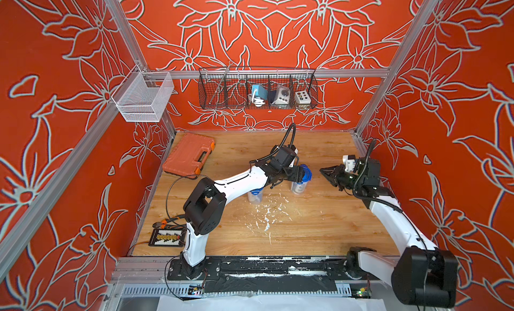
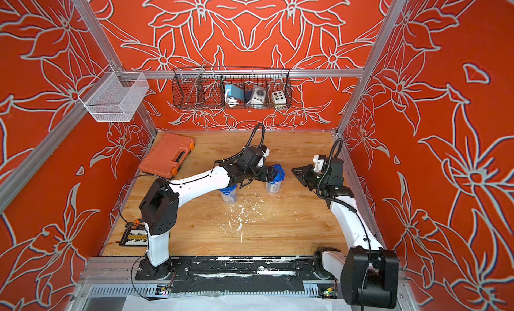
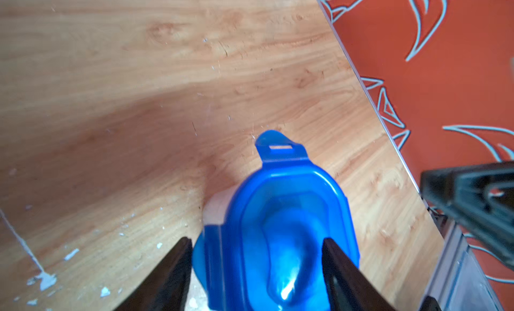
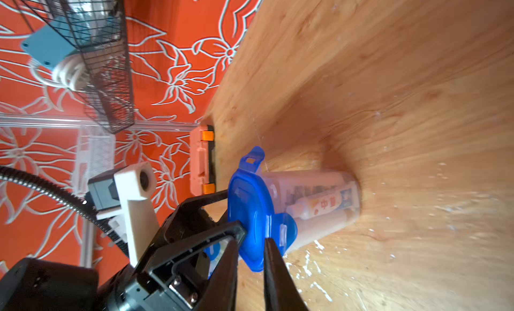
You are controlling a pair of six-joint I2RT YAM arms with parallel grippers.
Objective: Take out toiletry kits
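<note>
A clear container with a blue lid (image 3: 294,225) stands on the table at centre, a white tube with red print (image 4: 325,202) showing through its wall. My left gripper is at that lid, its fingers apart with the lid between or just beyond them; contact cannot be told. A second blue-lidded container (image 1: 255,196) stands to the left, partly hidden under the left arm. To the right of the first container, my right gripper (image 1: 323,171) hangs apart from it, its fingertips close together. Nothing shows gripped between them.
An orange case (image 1: 188,154) lies at the back left. White flakes (image 1: 267,217) litter the table in front of the containers. On the back wall hangs a black wire basket (image 1: 214,91) with several boxes. The right front of the table is clear.
</note>
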